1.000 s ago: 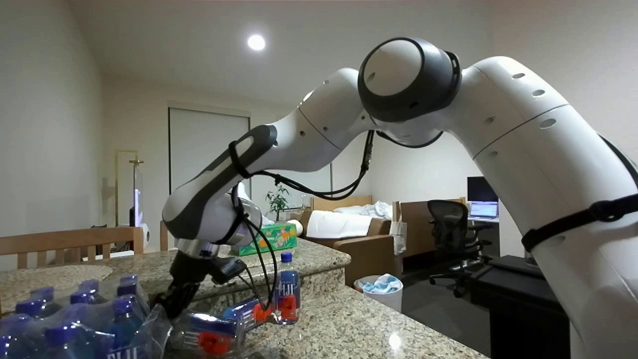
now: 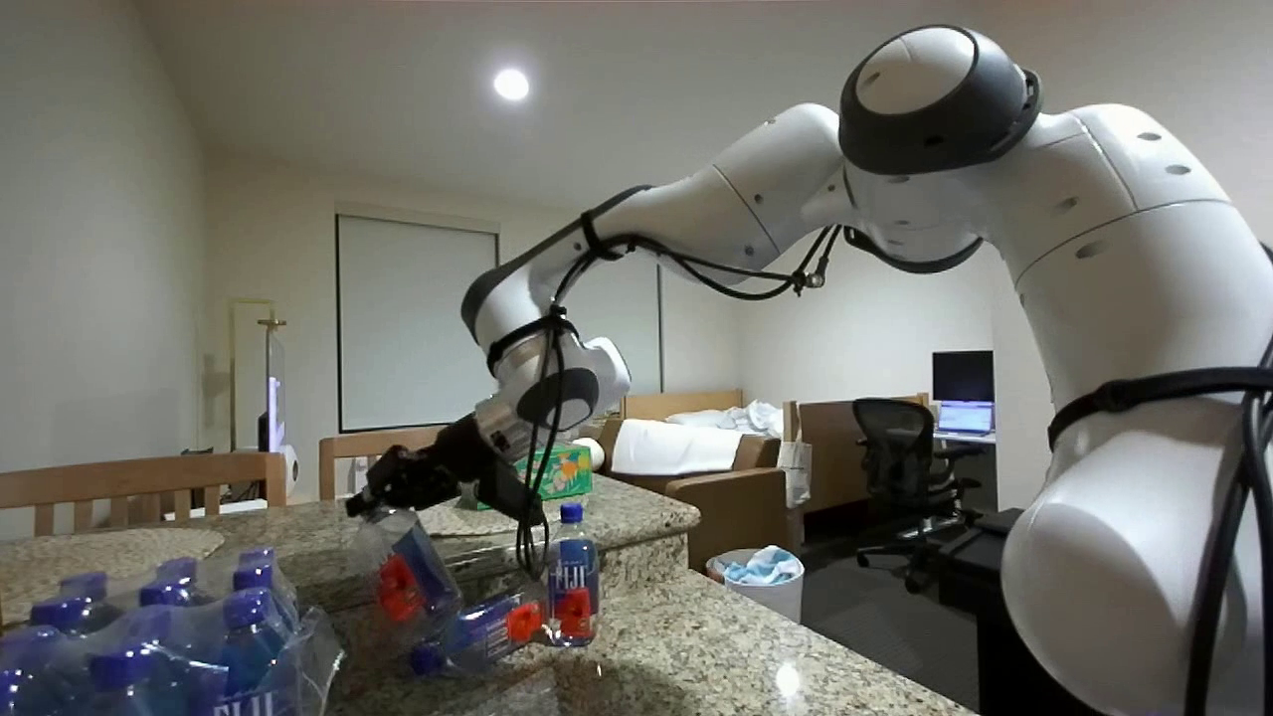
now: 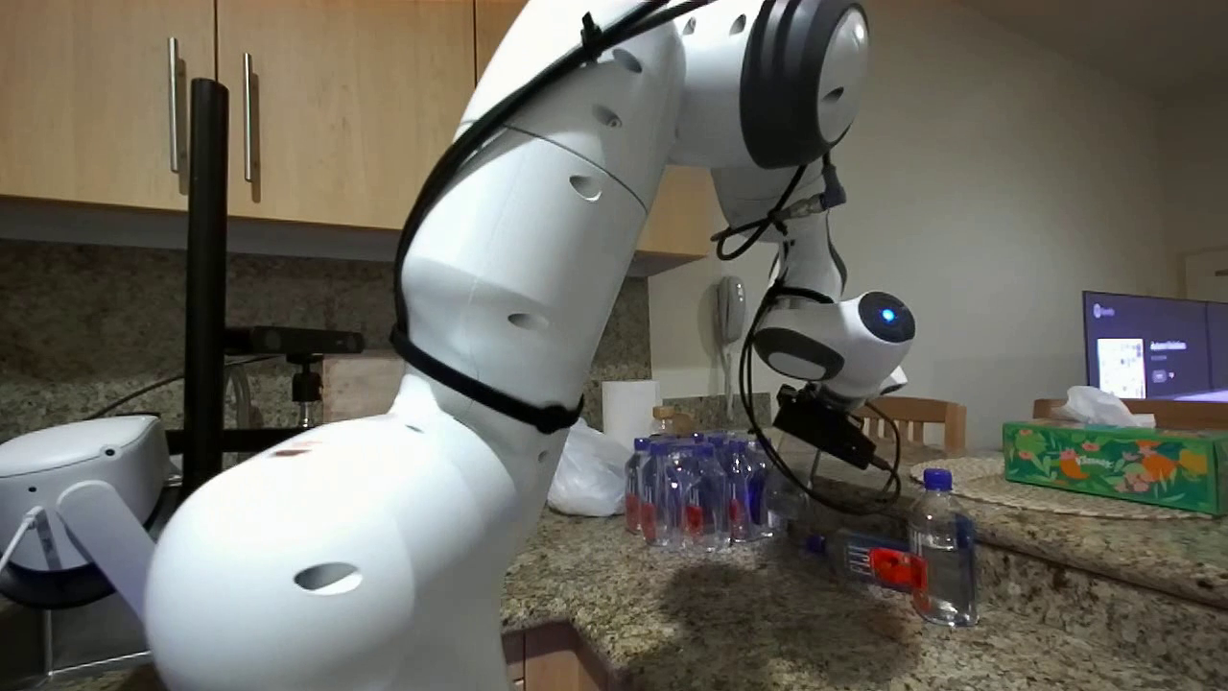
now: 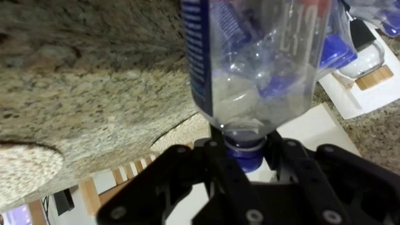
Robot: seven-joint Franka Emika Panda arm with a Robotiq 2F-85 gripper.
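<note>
My gripper is shut on the neck of a clear water bottle (image 4: pixel 258 93), just by its blue cap. In exterior view 1 this held bottle (image 2: pixel 412 573) hangs tilted, cap end up, under the gripper (image 2: pixel 388 507). Close to it, a second bottle (image 2: pixel 483 628) lies on its side on the granite counter. A third bottle (image 2: pixel 573 579) stands upright at the right end of the lying one. In exterior view 2 the upright bottle (image 3: pixel 946 553) partly hides the lying bottle (image 3: pixel 863 559), while the held one is hard to make out.
A plastic-wrapped pack of several bottles (image 2: pixel 155 644) sits at the counter's left. Behind is a raised ledge with a green tissue box (image 2: pixel 561 471) and a woven placemat (image 3: pixel 1002 484). Bare counter (image 2: pixel 740 656) extends right of the upright bottle.
The gripper has risen and turned, lifting the bottle that lay on its side into a steeper tilt. The arm has drawn back to the right; the other lying bottle has shifted in angle.
</note>
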